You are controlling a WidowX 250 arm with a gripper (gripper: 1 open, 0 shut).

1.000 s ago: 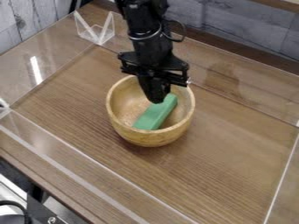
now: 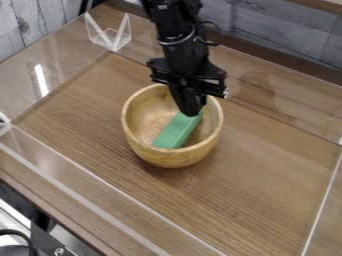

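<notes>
A wooden bowl (image 2: 144,142) sits on the wooden table (image 2: 254,190), holding a green elongated object (image 2: 175,131) that lies tilted along its inside. Above the back of the bowl is my black gripper (image 2: 183,96), its fingers pointing down. It is right at the green object's back end. Whether the fingers are open or shut is hard to make out.
Small clear plastic pieces (image 2: 112,33) show at the top left and at the left edge. The table is clear to the right and in the front. A dark area lies beyond the front left corner.
The bowl and green object have stayed nearly in place.
</notes>
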